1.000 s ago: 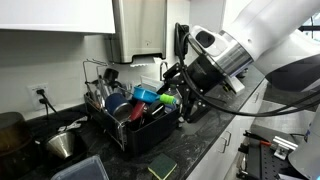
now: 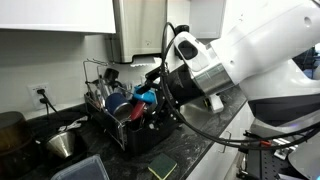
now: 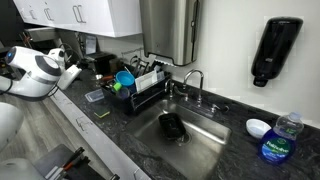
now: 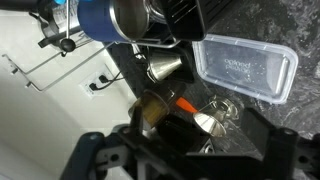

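My gripper is open in the wrist view, its two dark fingers wide apart at the lower edge and nothing held between them. Beyond them on the dark counter lie a clear plastic container (image 4: 245,68) and a whisk-like metal utensil with an orange handle (image 4: 187,104). A metal cup (image 4: 164,68) stands near a brown pot (image 4: 155,108). Dishes fill a black rack (image 2: 135,135), among them a blue cup (image 2: 147,97). In exterior view 1 the white arm (image 2: 235,75) reaches over from the right and covers part of the rack; the fingertips are hard to make out there.
A green sponge (image 2: 162,166) lies on the counter in front of the rack. Beyond the rack are a sink (image 3: 180,140) with a faucet (image 3: 195,80) and a blue bottle (image 3: 281,138). Upper cabinets (image 3: 100,15) hang over the back left.
The arm's front end has shifted left in exterior view 1, nearer the rack, and its cable now loops lower across the picture. The dishes look unmoved.
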